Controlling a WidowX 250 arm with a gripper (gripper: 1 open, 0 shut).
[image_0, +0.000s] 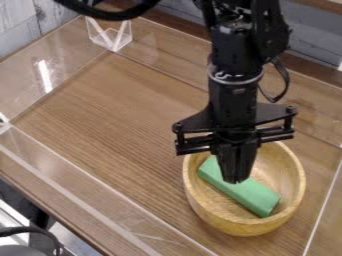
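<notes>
A wooden bowl (243, 220) sits at the lower right with a green oblong block (247, 199) lying in it. My black gripper (235, 160) hangs just over the bowl's back part, above the block's upper end. Whether its fingers hold anything or how far apart they are is unclear from this view.
A wide wooden table (107, 120) is clear on the left and middle. A clear plastic holder (110, 30) stands at the back left. A dark object shows at the bottom left corner.
</notes>
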